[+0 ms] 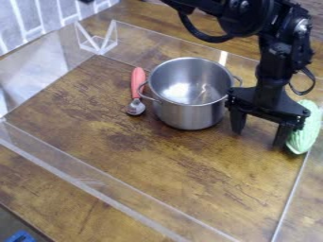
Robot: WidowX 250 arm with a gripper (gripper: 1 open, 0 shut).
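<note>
My black gripper (260,123) is low over the wooden table at the right, pointing down, between a steel pot and a pale green cloth-like item (303,129). Its dark fingers stand clearly apart, so they are open, with nothing between them. The steel pot (187,106) stands upright to the left of the gripper, empty as far as shows. A pink-handled steel utensil (138,83) lies just left of the pot.
Clear plastic walls (37,74) border the work area. The wooden table (127,170) is mostly bare across the front and left. A blue object (18,236) sits at the bottom left corner.
</note>
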